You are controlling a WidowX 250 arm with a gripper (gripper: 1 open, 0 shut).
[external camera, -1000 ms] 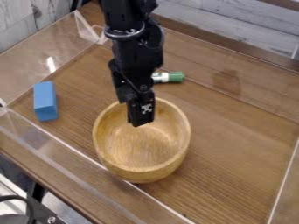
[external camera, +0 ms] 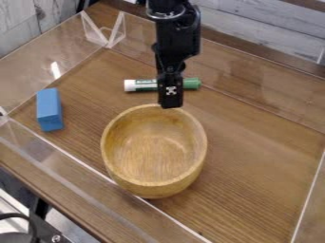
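My black gripper hangs open in the upper middle of the camera view, just above the near side of a green-and-white tube that lies crosswise on the wooden table. An empty yellow oval bowl stands in front of the gripper, below it in the view.
A blue block lies at the left near the table's edge. The right side of the wooden table is clear, and a white wall runs along the back.
The gripper has moved back, away from over the bowl and toward the tube. The bowl, block and tube appear unmoved.
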